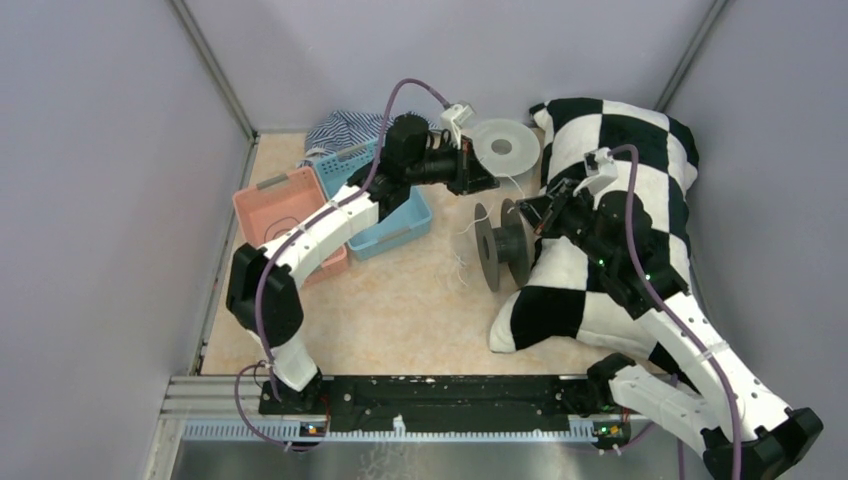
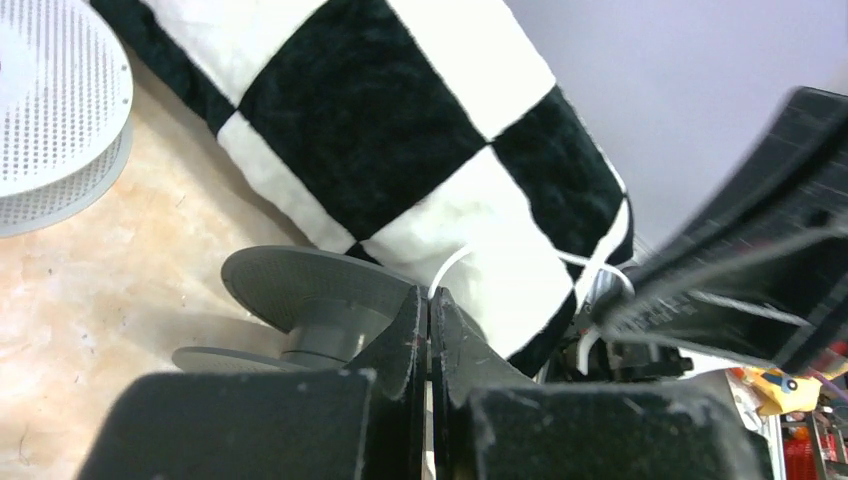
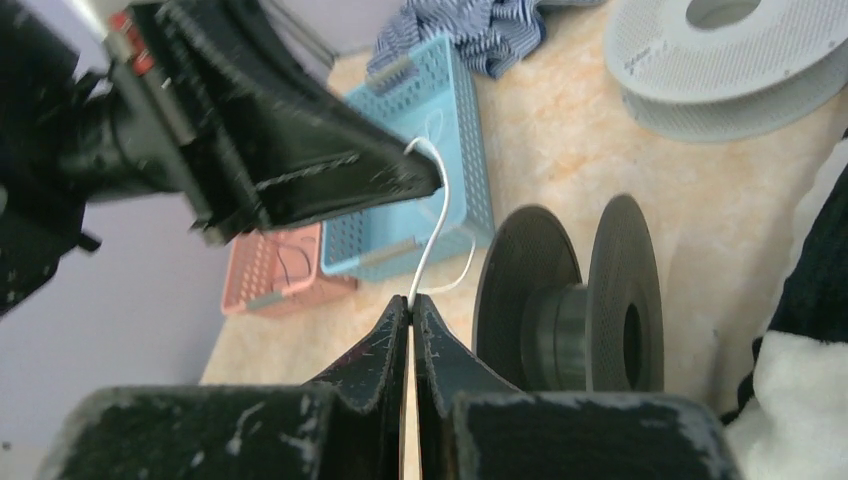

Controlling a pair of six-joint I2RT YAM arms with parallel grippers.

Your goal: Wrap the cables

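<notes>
The white cable [image 1: 516, 186] arcs between my two grippers above the dark grey spool [image 1: 488, 252]. In the left wrist view it comes out of the pinched tips of my left gripper, which is shut on it. My right gripper is shut on the same cable, which rises from its tips toward the left fingers [image 3: 415, 178]. More of the cable [image 1: 461, 262] hangs beside the spool's left flange and trails to the table. The spool lies on its side, just in front of both grippers in the top view; whether any cable is round its core cannot be told.
A white spool [image 1: 522, 150] lies flat at the back. Behind the left arm stand a blue basket [image 1: 398, 232] and a pink basket [image 1: 262, 213], with a striped cloth [image 1: 337, 131] beyond. A checkered cushion [image 1: 575, 273] fills the right side. The front middle of the table is clear.
</notes>
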